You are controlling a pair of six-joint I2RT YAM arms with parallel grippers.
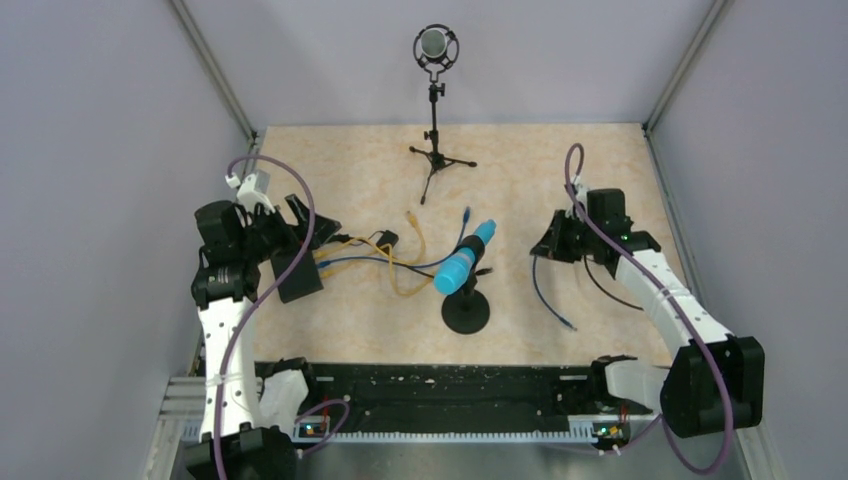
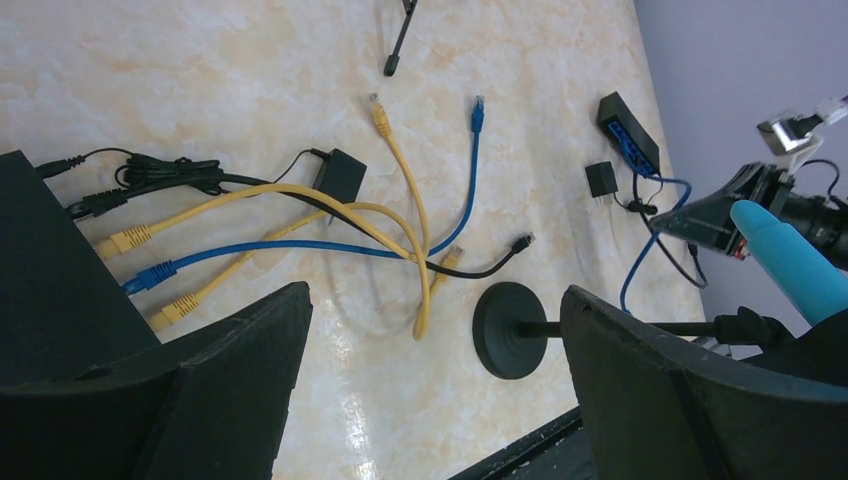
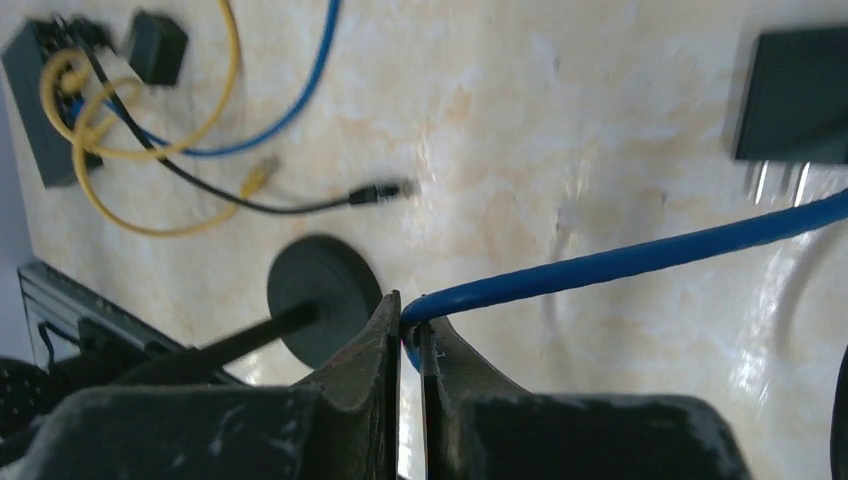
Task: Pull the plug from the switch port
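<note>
My right gripper [image 1: 540,246] is shut on a blue cable [image 3: 620,255], which hangs in a curve toward the front of the table in the top view. A small switch with blue at its ports [image 2: 615,118] lies on the right side, seen in the left wrist view and largely hidden by my right arm from above. My left gripper [image 1: 318,222] stands open above a larger black switch [image 1: 300,285] [image 2: 50,270], which has yellow, blue and black plugs along one side.
A blue microphone [image 1: 455,270] on a round-based stand [image 1: 465,318] is in the middle. A microphone tripod [image 1: 435,160] stands at the back. Black adapters [image 2: 340,170] [image 2: 601,179] lie among the cables. Bare tabletop [image 1: 510,170] shows at the back right.
</note>
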